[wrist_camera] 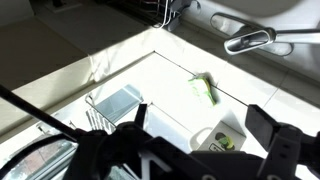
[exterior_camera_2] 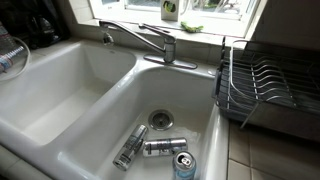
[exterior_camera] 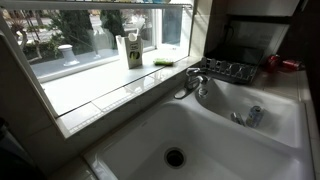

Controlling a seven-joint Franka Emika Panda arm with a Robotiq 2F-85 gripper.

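My gripper stands open in the wrist view, its dark fingers (wrist_camera: pixel 262 127) spread wide with nothing held between them. It points down over the windowsill area, where a green sponge-like item (wrist_camera: pixel 202 90) and a white carton with a green print (wrist_camera: pixel 222 138) lie in sight. Neither exterior view shows the gripper. In the right basin three cans rest near the drain: one lying at the left (exterior_camera_2: pixel 130 147), one lying in the middle (exterior_camera_2: pixel 165 147), and a blue-topped one (exterior_camera_2: pixel 184 163) in front.
Between the basins a metal faucet (exterior_camera_2: pixel 168 48) reaches out over the sink divider. A dark wire dish rack (exterior_camera_2: pixel 262 85) sits on the right counter, with a red object (exterior_camera: pixel 285 63) beside it. The left basin (exterior_camera: pixel 150 135) is empty.
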